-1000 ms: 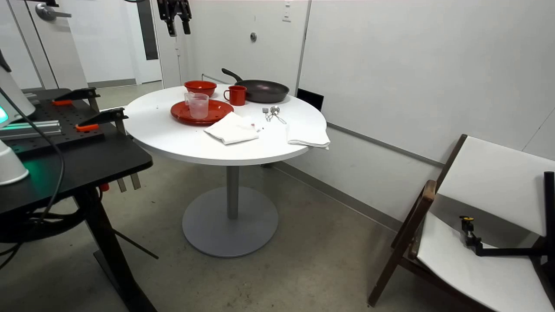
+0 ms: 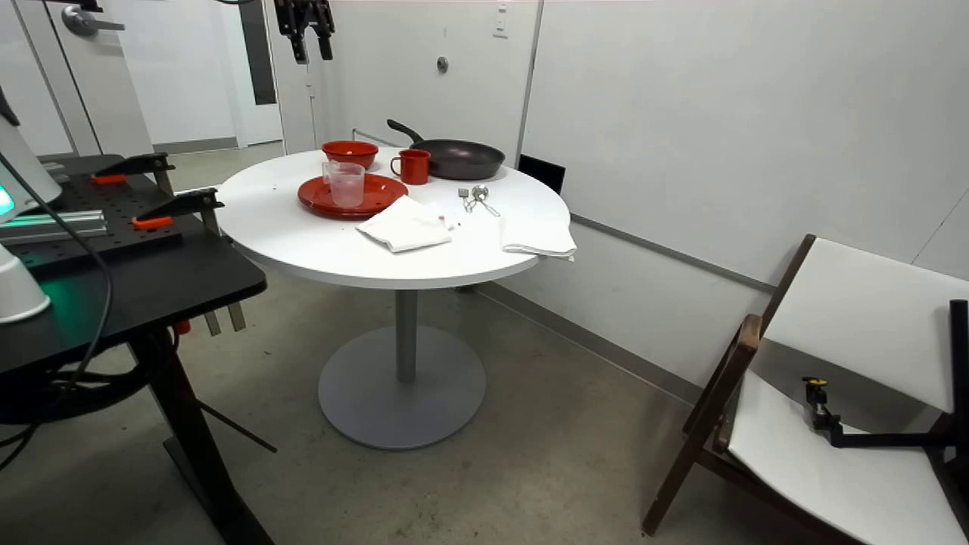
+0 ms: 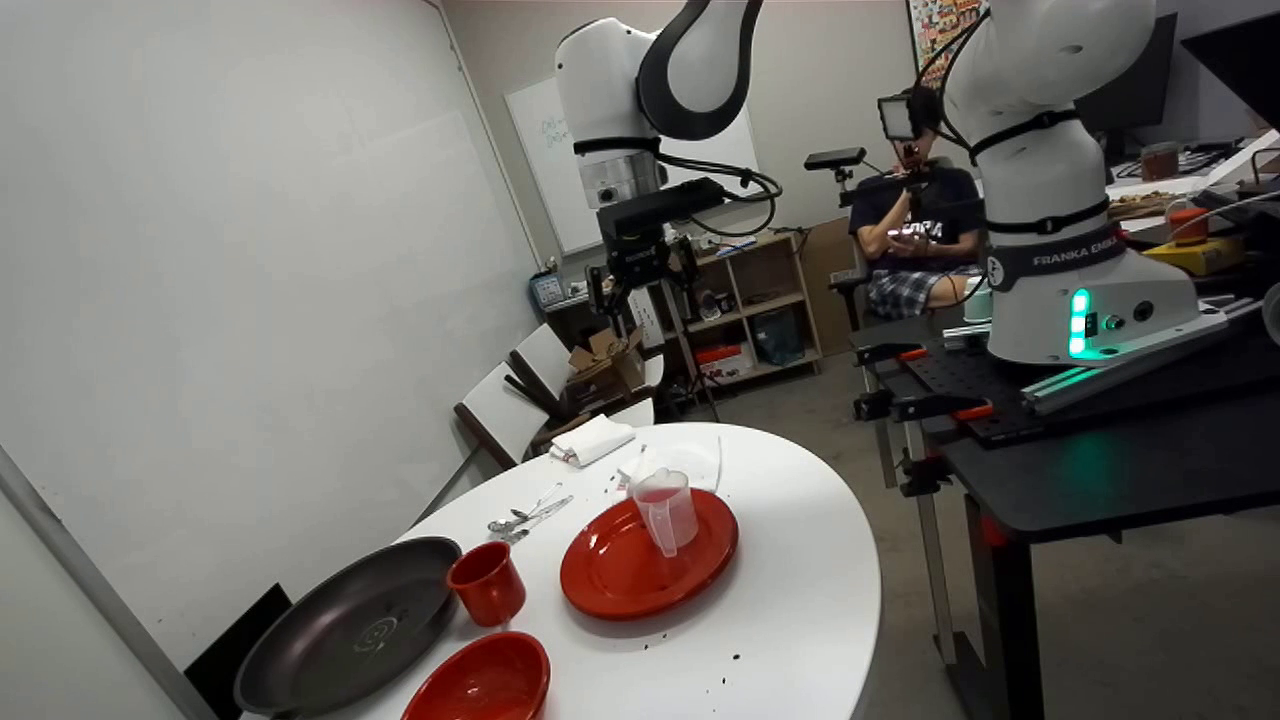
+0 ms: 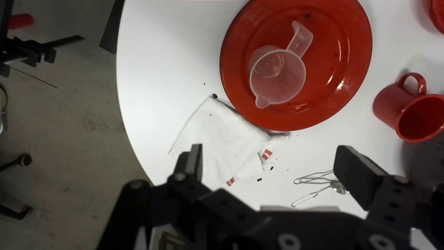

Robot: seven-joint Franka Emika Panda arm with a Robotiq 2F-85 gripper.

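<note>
High above the round white table point(image 2: 300, 245), my gripper point(image 2: 314, 56) stands open and empty. Its two dark fingers are spread wide apart in the wrist view, with tabletop visible between them. A red plate point(image 4: 333, 91) lies on the table and carries a clear measuring cup point(image 4: 278, 77), upright with its handle toward the plate's far side. Against the plate's edge rests a folded white cloth point(image 4: 220, 137). A red mug point(image 4: 389, 106) stands to the right of the plate, and small metal utensils point(image 4: 316, 179) lie near the right finger.
A black frying pan point(image 2: 463, 160) and a red bowl point(image 2: 350, 153) sit at the table's back. Another white cloth point(image 2: 538, 238) hangs over the edge. The black robot bench point(image 2: 172, 281) stands beside the table; a person point(image 3: 924, 228) sits behind.
</note>
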